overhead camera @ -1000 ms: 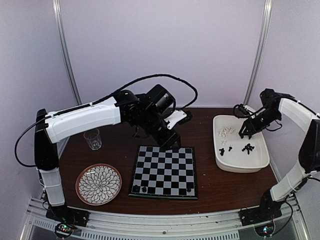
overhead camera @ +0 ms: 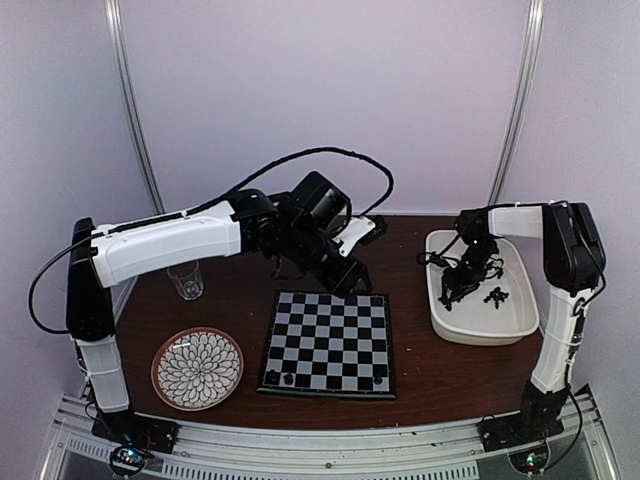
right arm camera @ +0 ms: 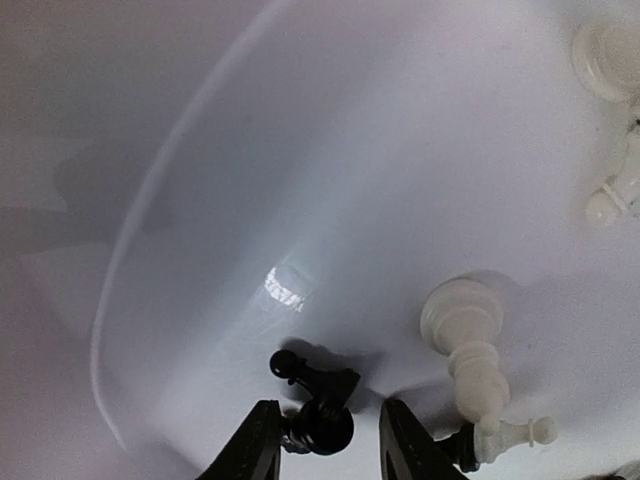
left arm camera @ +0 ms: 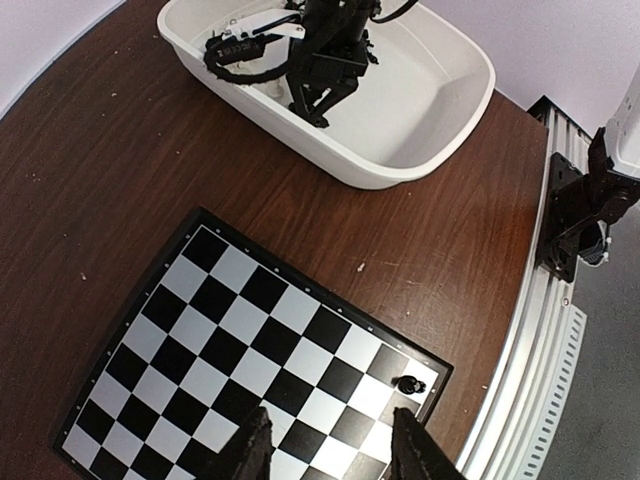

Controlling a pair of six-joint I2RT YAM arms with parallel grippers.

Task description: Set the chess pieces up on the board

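Observation:
The chessboard (overhead camera: 328, 340) lies on the table with two black pieces (overhead camera: 289, 379) at its near left corner and one black piece (overhead camera: 378, 380) near the right. My left gripper hovers above the board, open and empty; one black piece (left arm camera: 408, 384) shows beyond its right finger. Inside the white bin (overhead camera: 485, 335), my right gripper is open low over two black pieces (right arm camera: 318, 382), one between its fingers and a pawn lying just beyond their tips. A large white piece (right arm camera: 465, 340) lies to the right of those fingers.
A cluster of black pieces (overhead camera: 496, 297) lies elsewhere in the bin. At the left of the table are a patterned plate (overhead camera: 197, 369) and a clear glass (overhead camera: 186, 280). Bare table (overhead camera: 412, 350) separates board from bin.
My right arm has swung left and nearer the front across the bin, from its far right side to its left part. The left arm and the pieces on the board look almost unchanged.

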